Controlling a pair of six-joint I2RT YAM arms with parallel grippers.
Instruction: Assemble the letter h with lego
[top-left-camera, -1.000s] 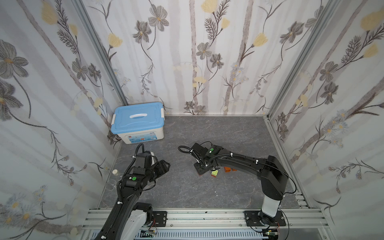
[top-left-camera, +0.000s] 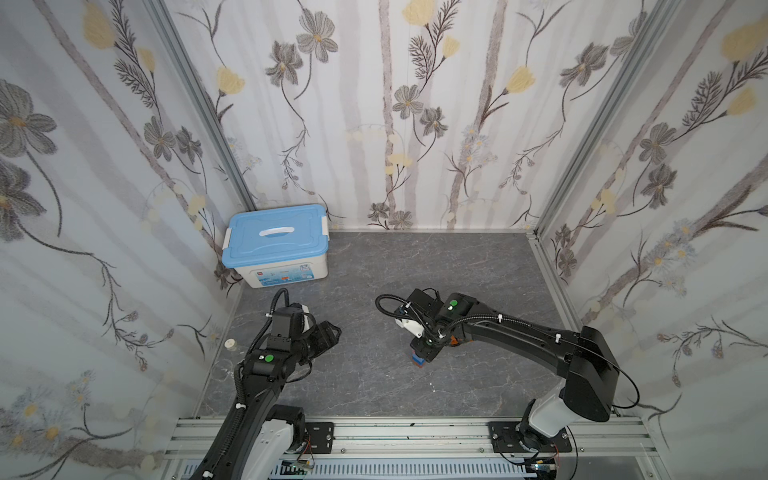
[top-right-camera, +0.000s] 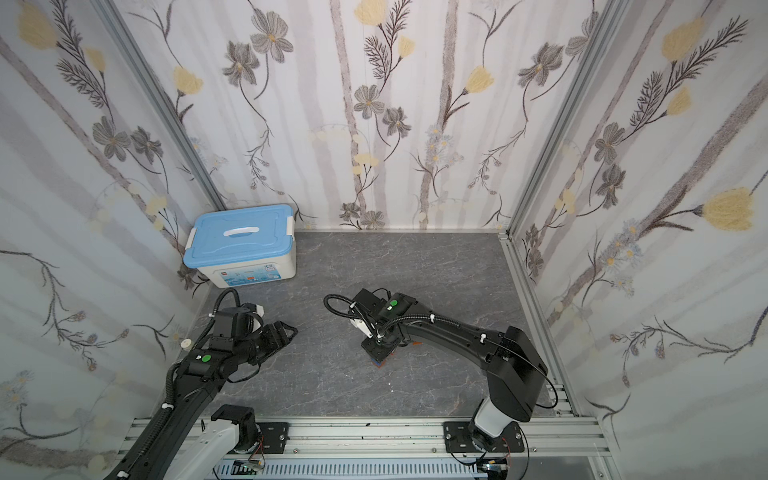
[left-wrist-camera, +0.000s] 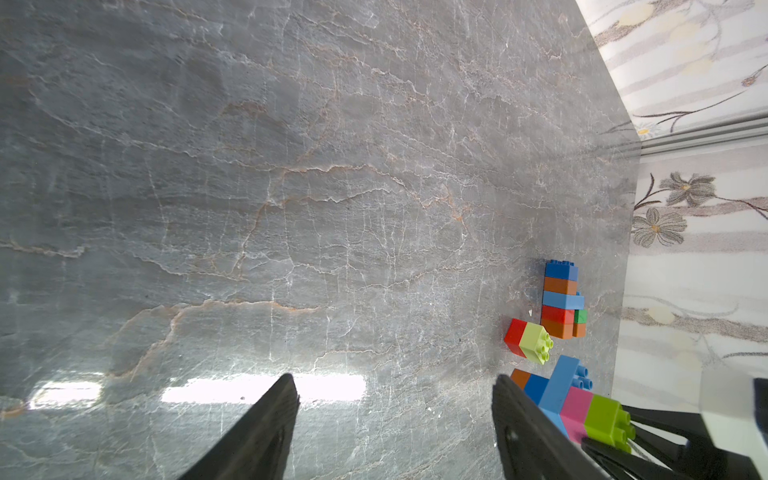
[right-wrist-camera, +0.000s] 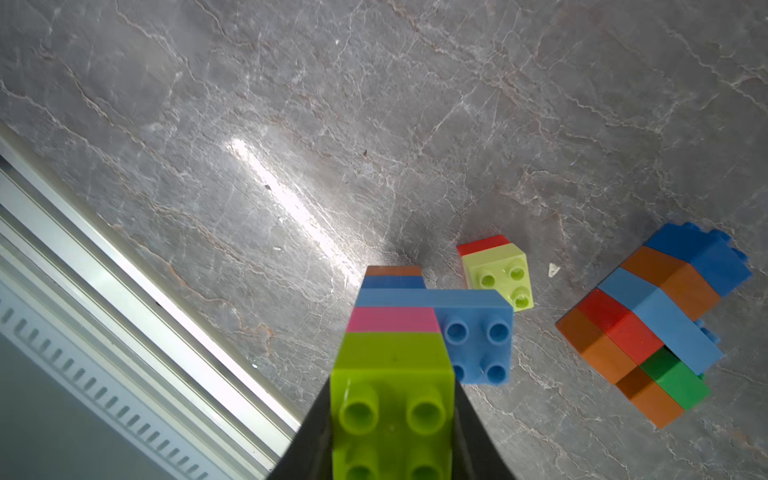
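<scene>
My right gripper is shut on a block of bricks (right-wrist-camera: 392, 360) with lime, pink, blue and orange layers and a light-blue brick sticking out sideways. Beyond it on the table lie a small red and light-green block (right-wrist-camera: 500, 276) and a multicoloured assembly (right-wrist-camera: 640, 328) of blue, orange, light-blue, red and green bricks. In the top views the right gripper hides most of these. My left gripper is at the left of the table, open, with nothing between its fingers.
A blue-lidded storage box (top-left-camera: 276, 240) stands at the back left. The middle and back right of the grey table (top-left-camera: 424, 264) are clear. A metal rail (right-wrist-camera: 96, 232) runs along the front edge.
My right arm has shifted right and toward the front, its gripper now over where the small red and light-green block showed. My left arm looks almost unchanged.
</scene>
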